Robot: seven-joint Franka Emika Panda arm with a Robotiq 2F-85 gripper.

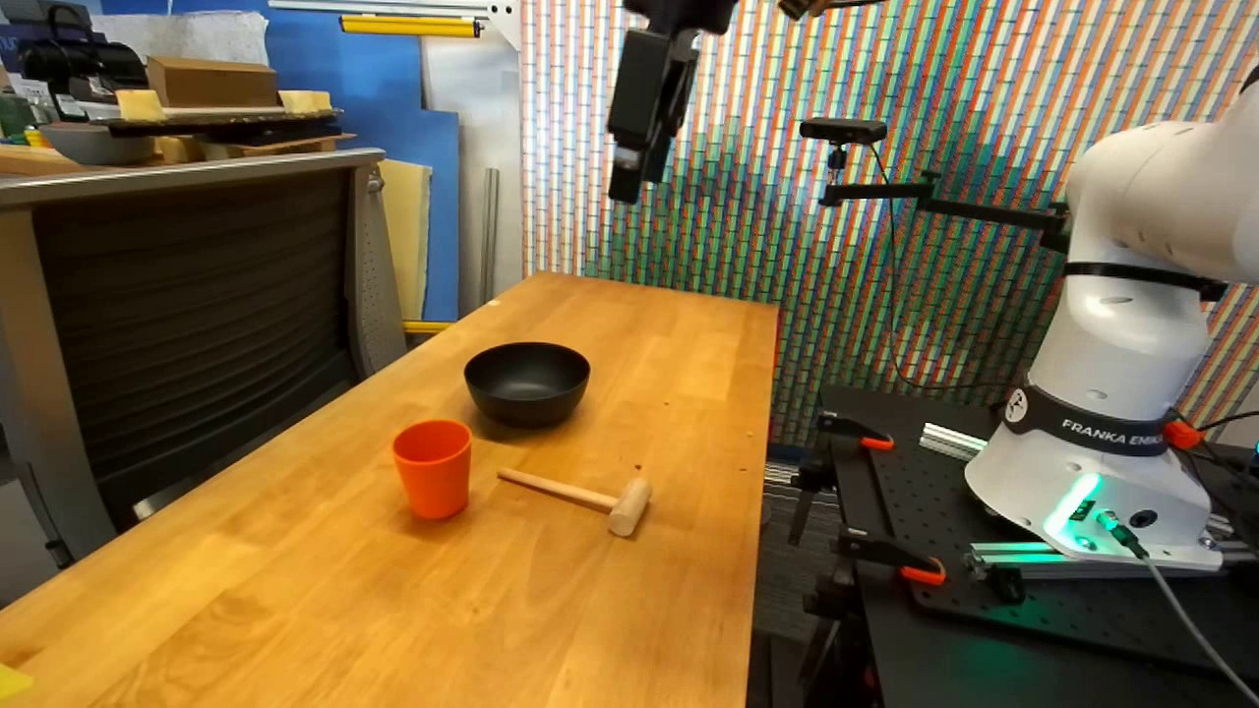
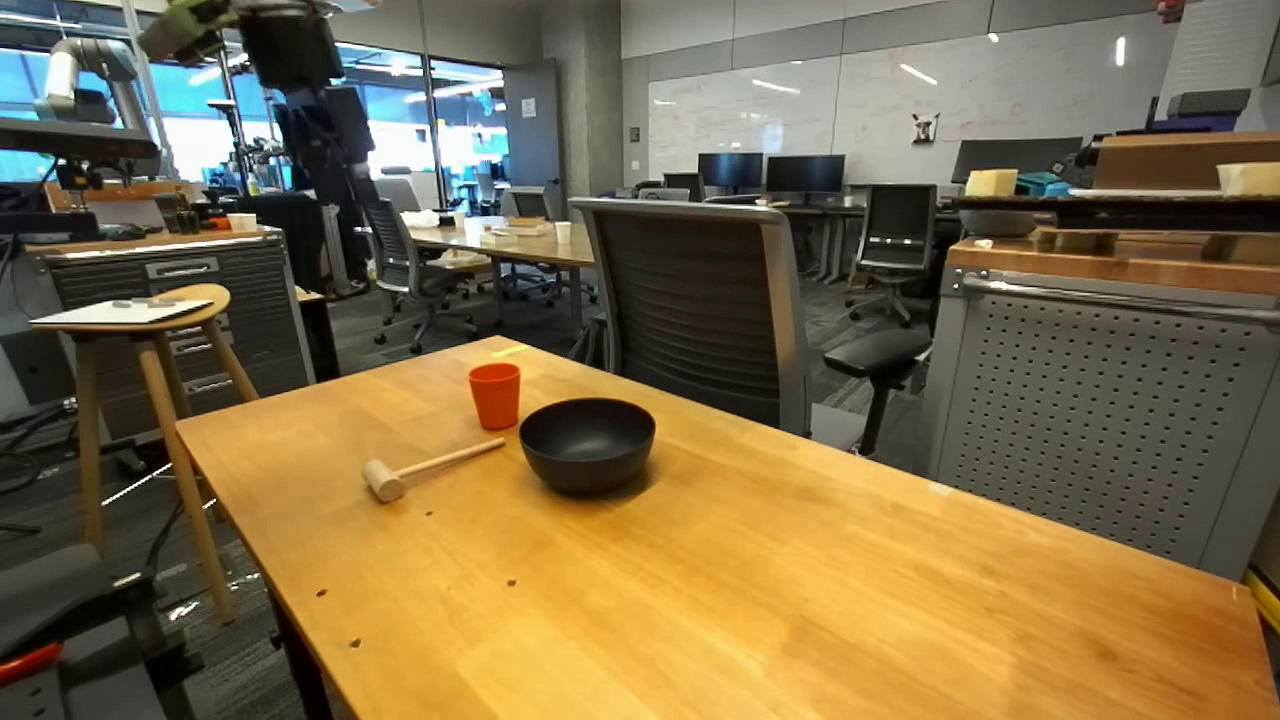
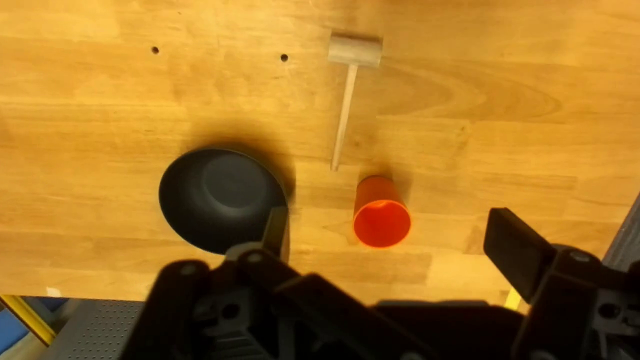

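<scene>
On the wooden table stands an upright orange cup (image 1: 433, 470), its open top facing up. Close to it is a black bowl (image 1: 527, 387), which looks empty in the wrist view. A small wooden mallet (image 1: 586, 495) lies flat, its handle end pointing toward the gap between cup and bowl. High above the table hangs my gripper, open, with wide-apart fingers and nothing held. In the wrist view the orange cup (image 3: 382, 216) appears between the fingers, well below them, and the left finger covers part of the bowl's edge (image 3: 222, 198).
An office chair (image 2: 696, 312) stands against the table's far long side. Bare tabletop (image 2: 816, 576) stretches beyond the bowl. The robot's base (image 1: 1086, 472) sits on a separate black bench across a gap from the table.
</scene>
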